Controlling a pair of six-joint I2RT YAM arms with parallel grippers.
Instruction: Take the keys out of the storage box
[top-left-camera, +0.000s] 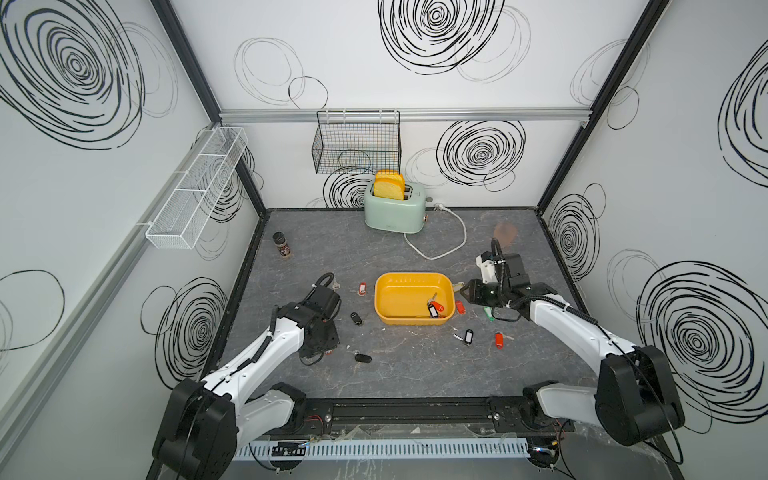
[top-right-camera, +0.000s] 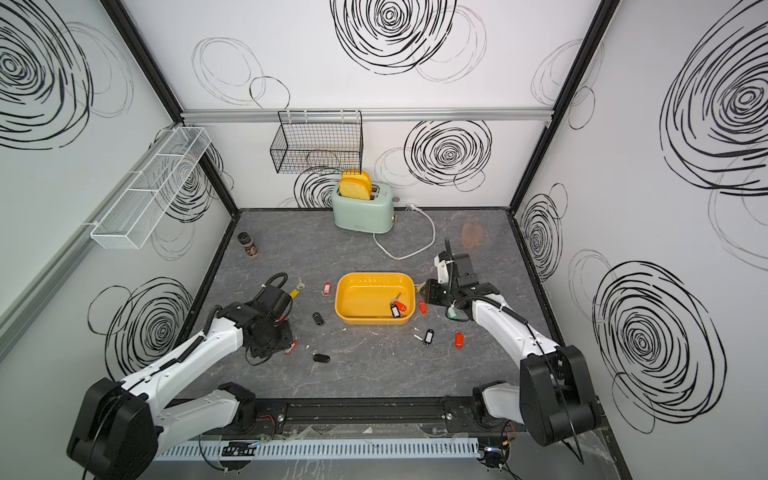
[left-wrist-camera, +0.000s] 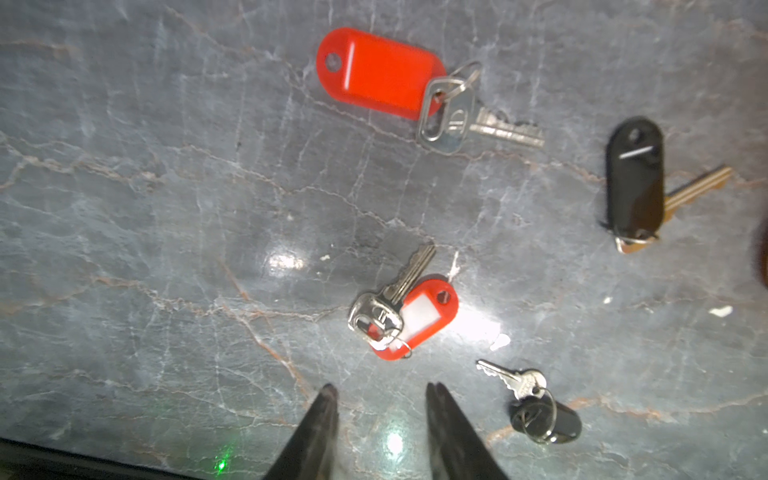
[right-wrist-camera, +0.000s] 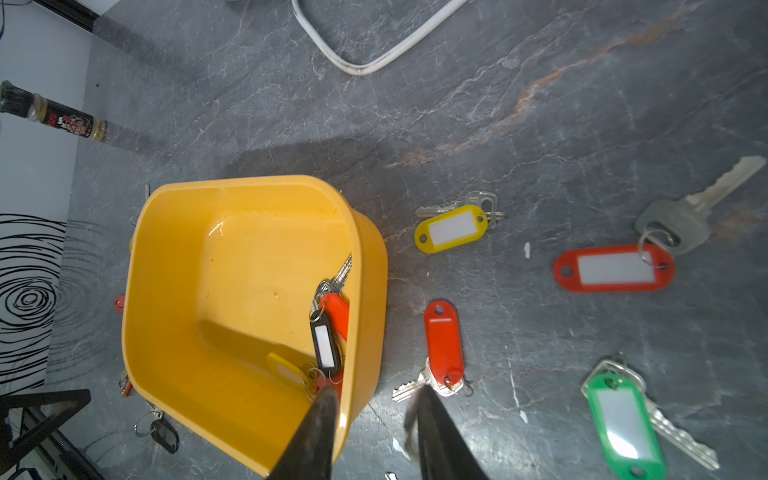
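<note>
The yellow storage box (top-left-camera: 414, 277) stands mid-table. Inside it, against the right wall, keys lie with a black tag (right-wrist-camera: 323, 345), a red tag (right-wrist-camera: 337, 313) and a yellow tag (right-wrist-camera: 284, 369). My right gripper is open above the box's right side, and no key shows held by its fingers. Well left of the box, above the table, my left gripper is also open and empty. Below it are a red-tagged key (left-wrist-camera: 416, 318), a larger red tag (left-wrist-camera: 380, 70) and two black-tagged keys.
Right of the box lie keys with yellow (right-wrist-camera: 452, 229), red (right-wrist-camera: 444, 340) and green (right-wrist-camera: 624, 420) tags, among others. A mint toaster (top-left-camera: 395, 213) with a white cord (top-left-camera: 456, 248) stands behind. A small jar (top-left-camera: 281, 245) is at the back left. The front middle is mostly clear.
</note>
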